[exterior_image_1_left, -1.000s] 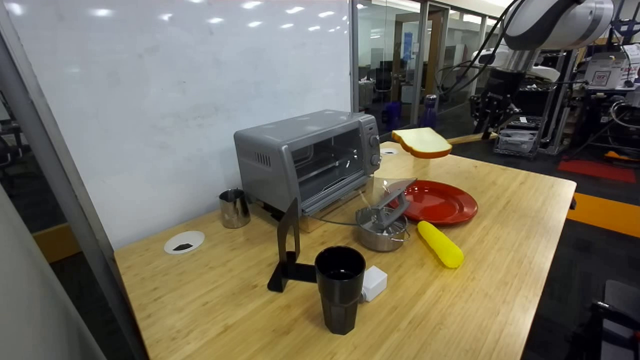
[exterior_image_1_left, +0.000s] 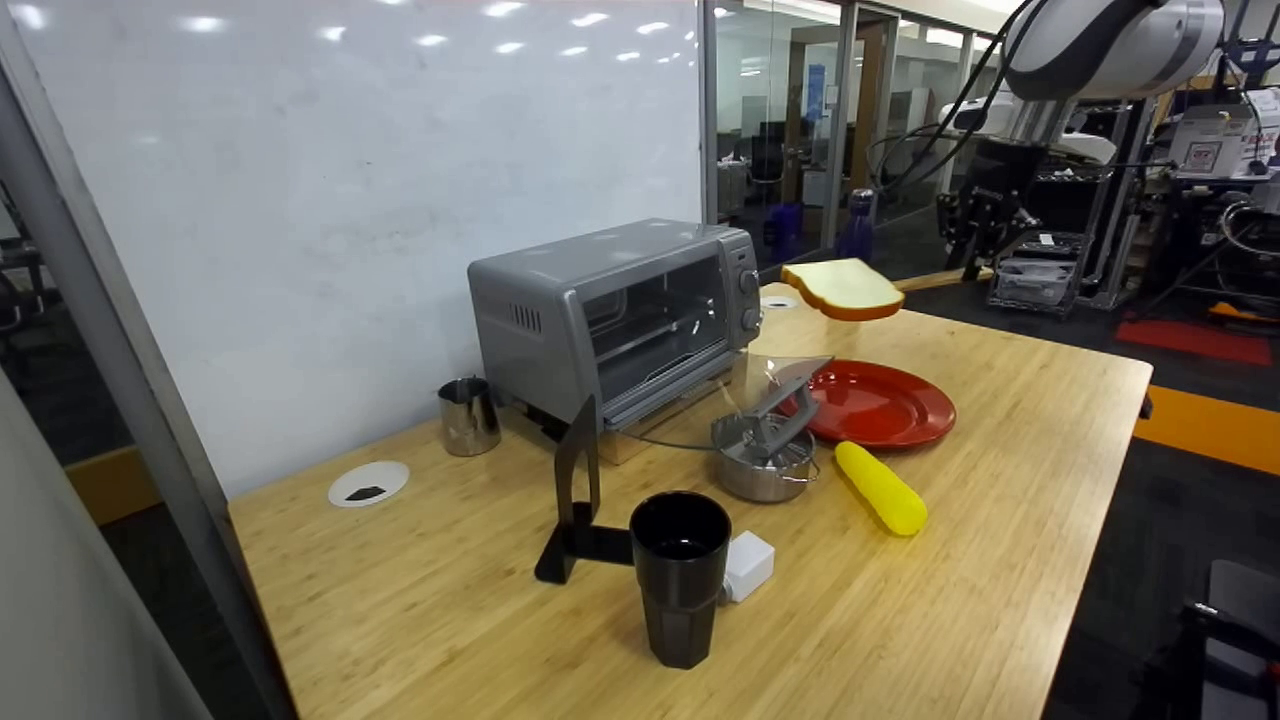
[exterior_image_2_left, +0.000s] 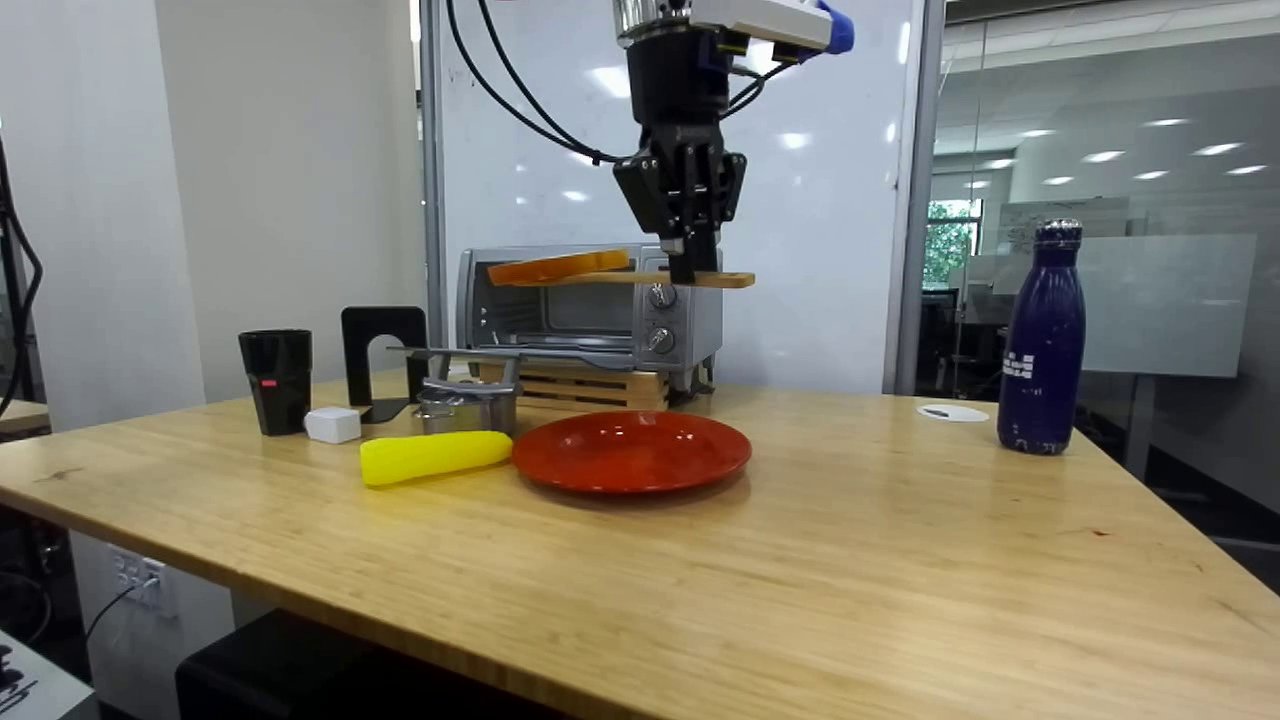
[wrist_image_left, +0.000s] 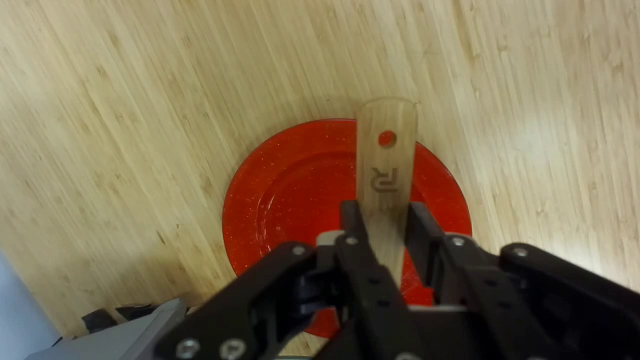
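Observation:
A flat wooden spatula (wrist_image_left: 387, 162) is clamped by its handle in my gripper, high over the table. In exterior view 2 the spatula's handle (exterior_image_2_left: 727, 280) sticks out past the fingers of the gripper (exterior_image_2_left: 693, 270). A toy bread slice (exterior_image_1_left: 843, 288) with a brown crust rests on the spatula's far end, held in the air. In exterior view 2 the bread (exterior_image_2_left: 558, 266) appears slightly tilted. Beneath lies a red plate (exterior_image_2_left: 631, 451), empty on the table; the wrist view shows this plate (wrist_image_left: 300, 198) directly under the handle. My arm hides the bread in the wrist view.
Left of the plate lie a yellow object (exterior_image_2_left: 434, 456) and a steel pot (exterior_image_1_left: 768, 462). Behind stands a grey toaster oven (exterior_image_1_left: 624, 312), its door down. A black cup (exterior_image_1_left: 680, 576), a white block (exterior_image_1_left: 750, 564) and a blue bottle (exterior_image_2_left: 1041, 336) stand farther off. The table's right front is clear.
The bread and gripper have shifted very slightly in exterior view 1, the bread a touch lower and leftward. The spatula is still held and the table objects are unmoved.

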